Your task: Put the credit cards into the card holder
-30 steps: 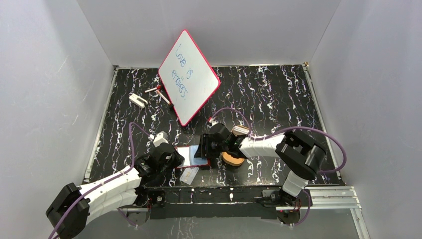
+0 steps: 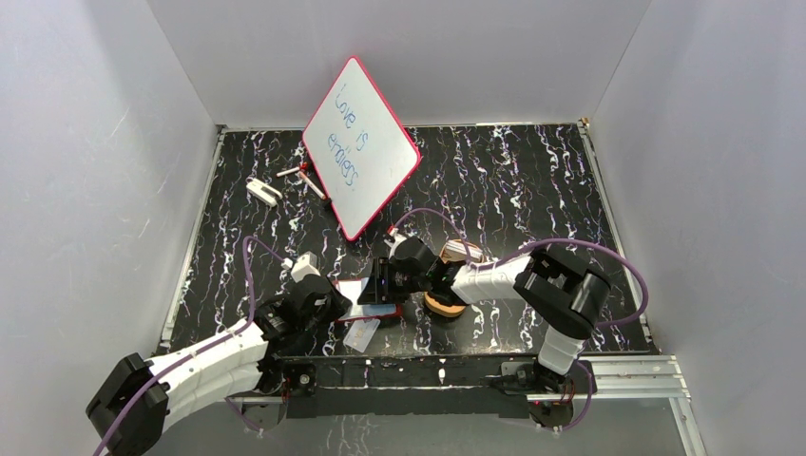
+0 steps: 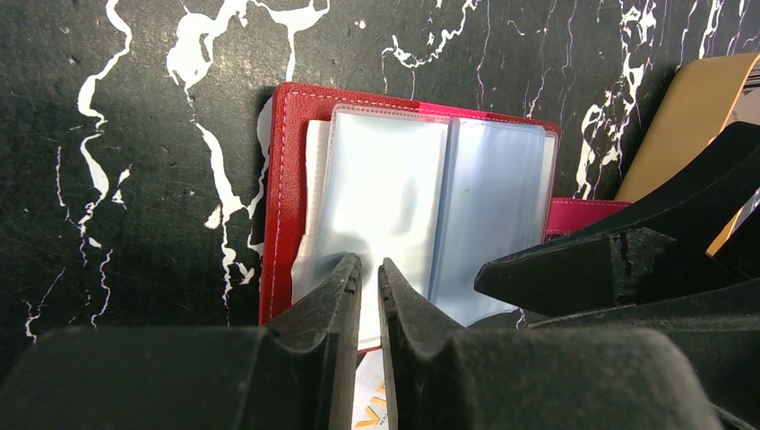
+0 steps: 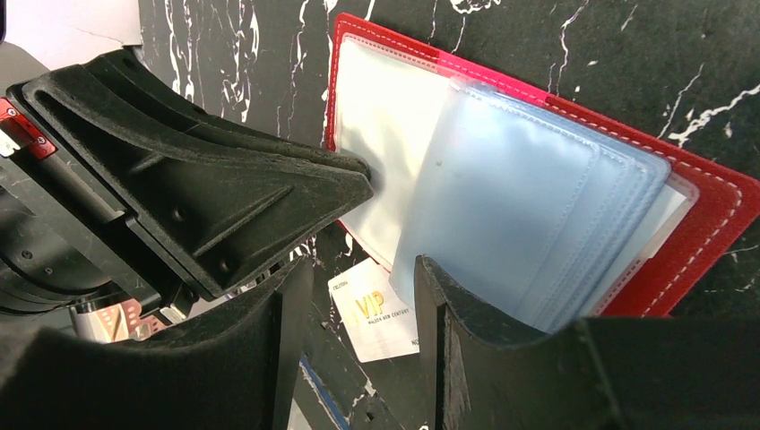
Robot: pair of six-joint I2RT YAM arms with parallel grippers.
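Observation:
The red card holder (image 3: 282, 197) lies open on the black table, with white inner sheets and clear bluish sleeves (image 4: 511, 206). My left gripper presses on its white side, fingertips close together; what is between them is hard to tell. My right gripper hovers over the sleeves, fingers apart, with nothing clearly between them. A pale card (image 4: 372, 313) with orange lettering lies partly under or beside the holder's front edge, also seen below it in the top view.
A tan box (image 2: 443, 306) sits right of the holder, partly under the right arm. A whiteboard (image 2: 361, 147), markers (image 2: 310, 182) and a white object (image 2: 263, 192) lie at the back. The table's right rear is clear.
My right gripper has moved slightly left over the card holder. My left gripper has stayed in place on the holder.

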